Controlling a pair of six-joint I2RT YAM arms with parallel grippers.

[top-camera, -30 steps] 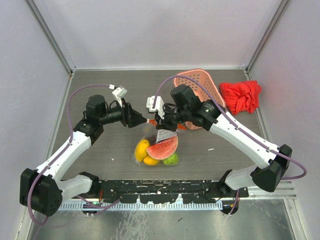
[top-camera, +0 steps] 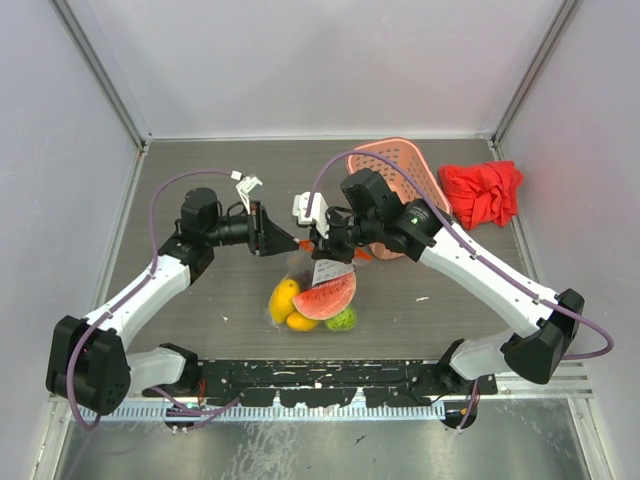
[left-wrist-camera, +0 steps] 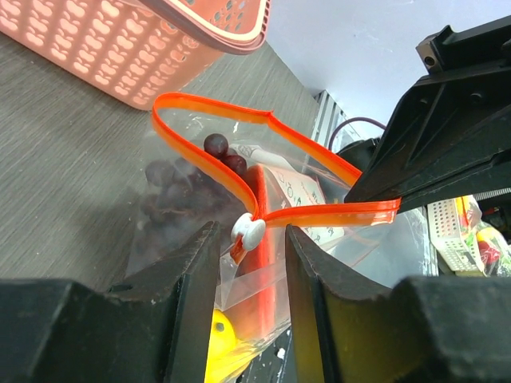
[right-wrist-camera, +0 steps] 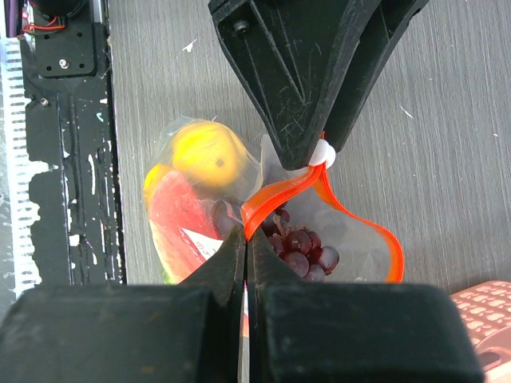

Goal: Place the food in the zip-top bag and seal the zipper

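The clear zip top bag (top-camera: 298,262) stands with its orange-edged mouth spread apart, a white slider (left-wrist-camera: 249,232) at one corner. Inside are a watermelon slice (top-camera: 326,297), yellow fruit (top-camera: 284,299), dark grapes (right-wrist-camera: 299,249) and something green (top-camera: 342,319). My right gripper is shut on the bag's orange rim. In the left wrist view, the slider corner sits between the fingertips of my left gripper, which is part open with a gap on both sides. In the right wrist view the left fingers (right-wrist-camera: 299,152) flank the white slider.
A pink basket (top-camera: 400,165) stands behind the bag, partly under the right arm. Red cloth (top-camera: 481,193) lies at the back right. Bare table (top-camera: 240,300) shows left of the bag.
My left gripper has moved slightly to the right, its fingers coming around the bag's slider corner. The right arm and the bag's contents look unmoved.
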